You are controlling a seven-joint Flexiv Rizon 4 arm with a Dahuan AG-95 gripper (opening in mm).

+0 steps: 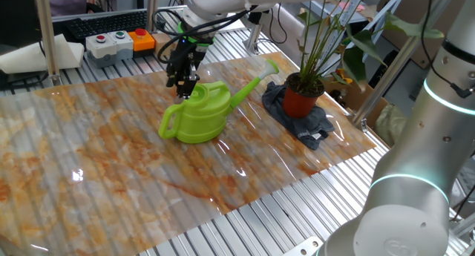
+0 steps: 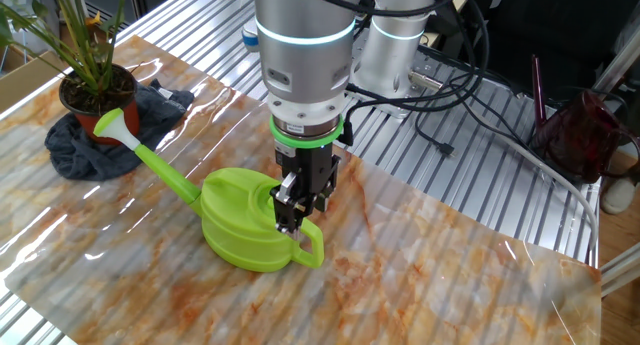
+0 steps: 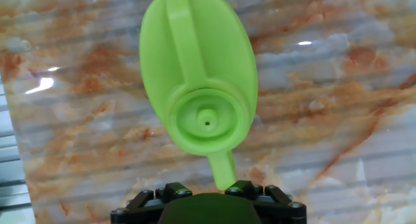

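A bright green watering can [image 1: 202,113] stands upright on the marbled sheet, its spout towards the potted plant. My gripper [image 2: 304,217] hangs over the handle side of the can, pointing down. In the wrist view, the can's round filler opening [image 3: 207,121] faces up, and the handle [image 3: 223,171] reaches towards the fingers. Those black fingers [image 3: 174,191] stand apart at the bottom edge of that view, so my gripper is open. Nothing shows held between them. Whether a fingertip touches the can is not clear.
A plant in a brown pot [image 1: 299,102] sits on a dark cloth [image 1: 315,130] beyond the spout. Button boxes [image 1: 110,48] lie behind the sheet. A dark red can [image 2: 580,135] stands off to the side. The marbled sheet [image 1: 89,174] is bare on the handle side.
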